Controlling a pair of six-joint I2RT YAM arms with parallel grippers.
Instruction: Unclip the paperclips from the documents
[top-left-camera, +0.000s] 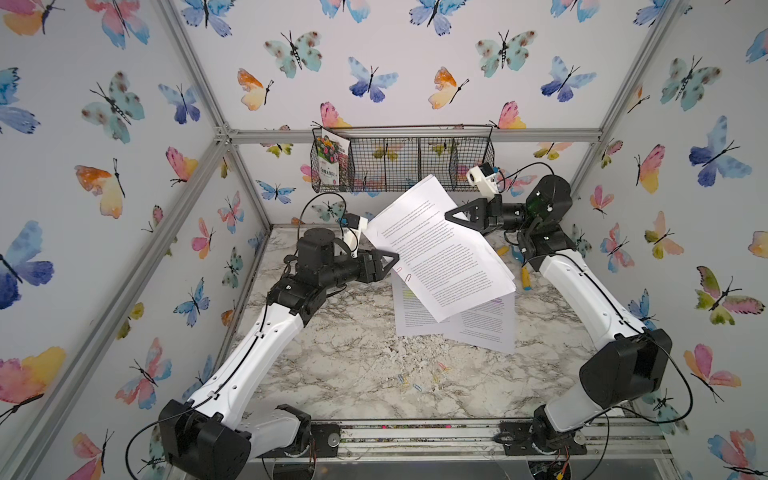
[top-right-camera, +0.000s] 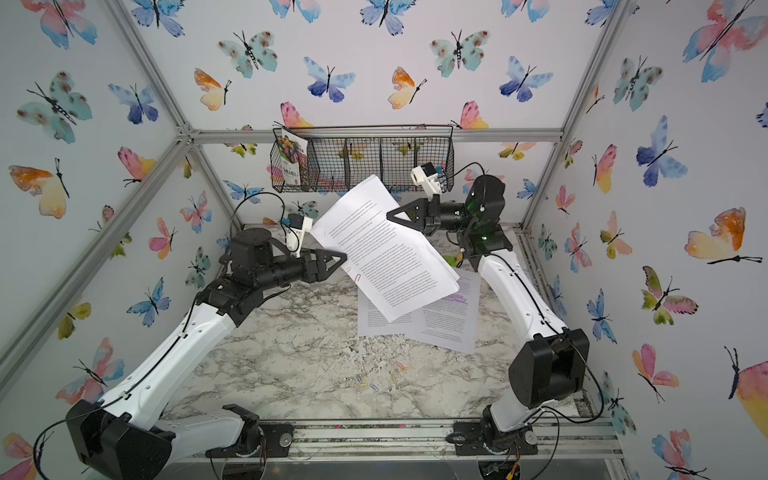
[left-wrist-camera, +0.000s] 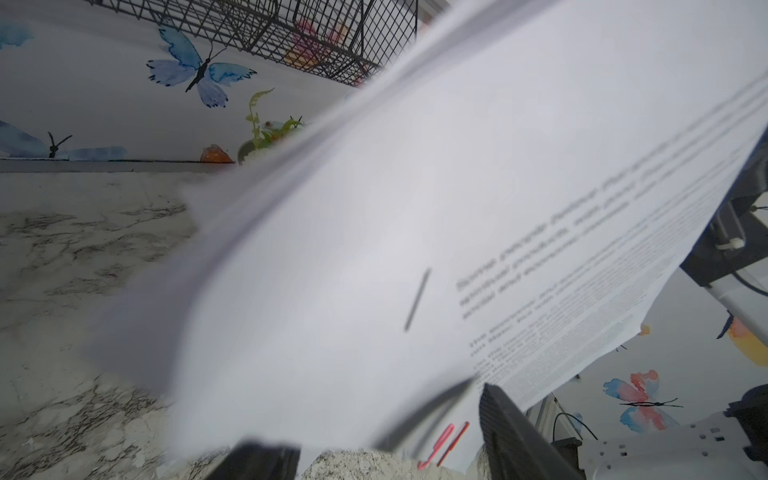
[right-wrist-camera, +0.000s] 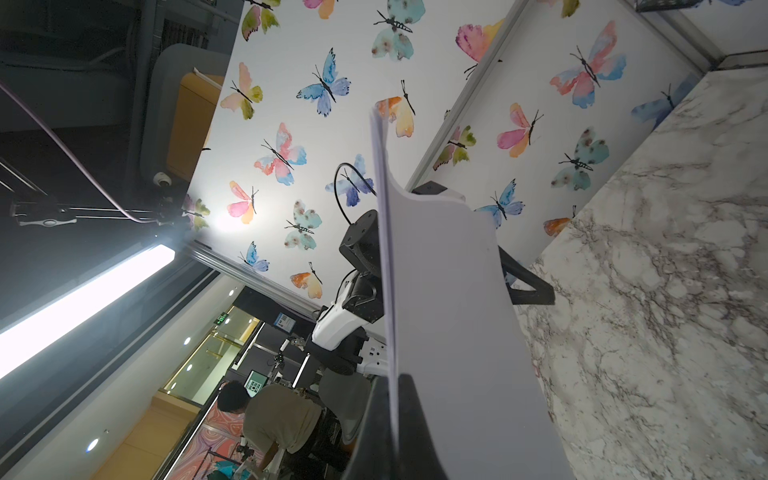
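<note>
A stack of printed documents (top-left-camera: 440, 256) hangs in the air, held at its upper right edge by my right gripper (top-left-camera: 453, 216), which is shut on it. Two clip shapes show on the stack's lower left edge: a paperclip (top-left-camera: 408, 277), and red clips (left-wrist-camera: 444, 440) near the fingers in the left wrist view. My left gripper (top-left-camera: 390, 261) is open at that edge, close to the clips; the paper blurs over its fingers in the left wrist view. In the right wrist view the stack (right-wrist-camera: 464, 336) stands edge-on between the right fingers.
More printed sheets (top-left-camera: 488, 328) lie on the marble table beneath, with paper scraps and small coloured clips (top-left-camera: 417, 386) in front. A wire basket (top-left-camera: 400, 160) holding a booklet hangs on the back wall. The table's left part is clear.
</note>
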